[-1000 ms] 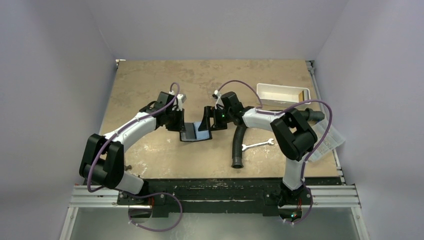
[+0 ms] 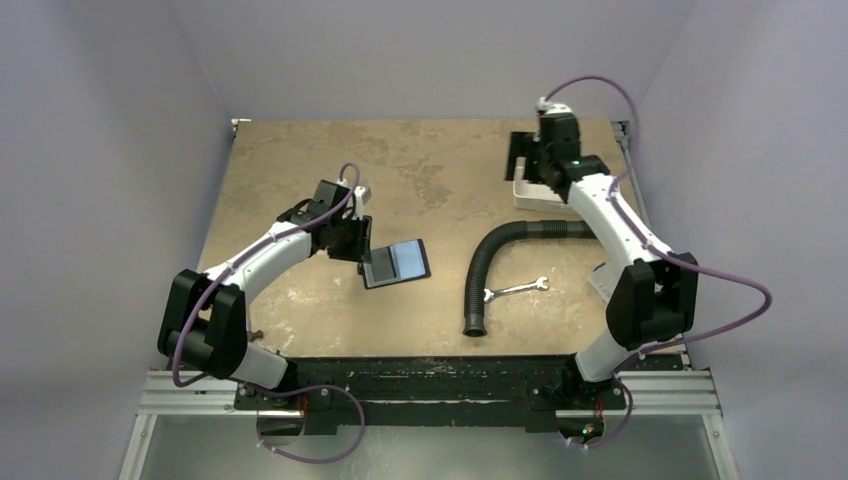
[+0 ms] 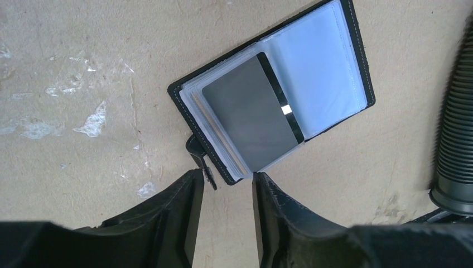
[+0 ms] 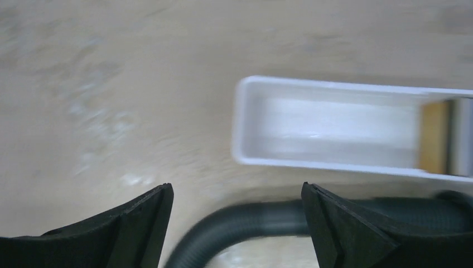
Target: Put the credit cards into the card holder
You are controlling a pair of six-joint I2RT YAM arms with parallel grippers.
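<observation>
The card holder (image 3: 318,67) lies open on the table at centre-left, a dark card (image 3: 251,111) in its left sleeve and the pale blue right sleeve showing no card. My left gripper is just over the holder's near-left corner, part open with nothing visible between its fingers. My right gripper is open over the back-right area near a white tray (image 4: 334,128). In that tray, at the right end, stand thin tan, black and grey pieces (image 4: 432,137), too blurred to identify surely.
A black ribbed hose (image 2: 480,280) curves right of the holder and along below the tray. A wrench (image 2: 515,290) lies beside it, and a pale clear object (image 2: 603,282) is at the right edge. The back-left table is clear.
My right arm has swung from above the card holder to the tray at back right. The left gripper has barely moved.
</observation>
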